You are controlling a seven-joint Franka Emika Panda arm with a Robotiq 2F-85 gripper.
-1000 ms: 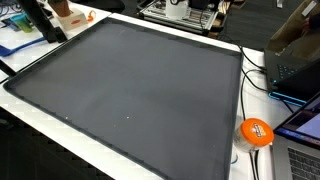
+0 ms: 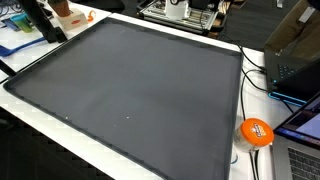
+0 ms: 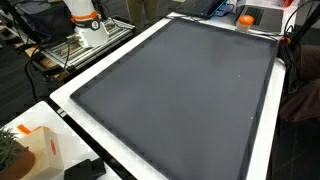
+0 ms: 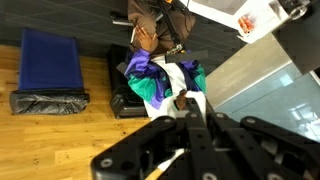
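In the wrist view my gripper enters from the lower right and looks shut. White cloth shows beside its fingertips, and more white shows just below the fingers, so it seems pinched there. The exact contact is hard to make out. Beneath lies a heap of purple cloth and teal cloth, in or on a black container on the wooden floor. Both exterior views leave the gripper out.
The table's grey top is mostly bare. An orange-lidded jar stands at its edge near a laptop. A potted plant is near the lower left. On the floor lies a blue item; a grey cabinet stands right.
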